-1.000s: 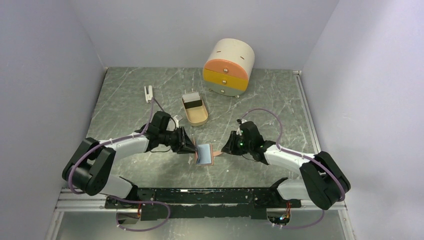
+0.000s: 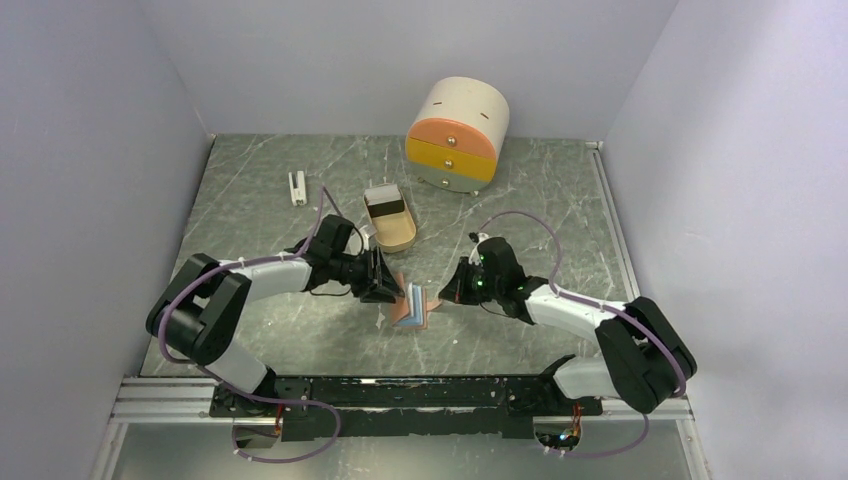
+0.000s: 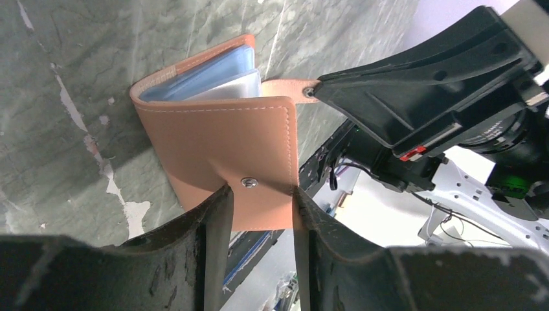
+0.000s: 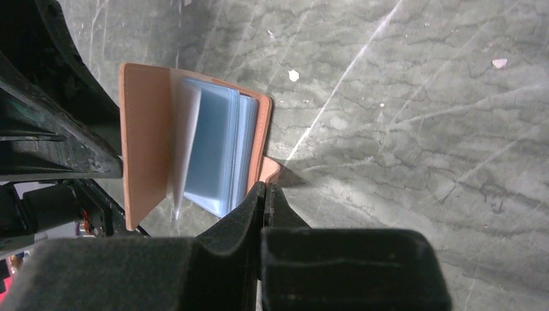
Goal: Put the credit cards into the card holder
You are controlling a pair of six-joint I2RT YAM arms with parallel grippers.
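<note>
The tan card holder (image 2: 400, 310) stands partly open on the table between both grippers. Its front cover (image 3: 213, 142), with a metal snap, leans over blue and clear sleeves (image 4: 210, 139). My left gripper is open, its fingertips apart against the outer face of that cover. A thin tan strap (image 3: 285, 89) sticks out from the holder's right side. My right gripper (image 2: 457, 297) is shut on the strap's end, close to its snap. I see no separate loose card; whether cards sit inside the sleeves I cannot tell.
Farther back lies a tan tray (image 2: 396, 232) with a grey and black insert. A rounded drawer cabinet (image 2: 460, 130) stands at the back, and a small white object (image 2: 298, 188) lies back left. The table's right side is mostly clear.
My left gripper has moved to the right, and the holder's cover has swung rightward over the blue sleeves. The right gripper has shifted only slightly, staying at the strap.
</note>
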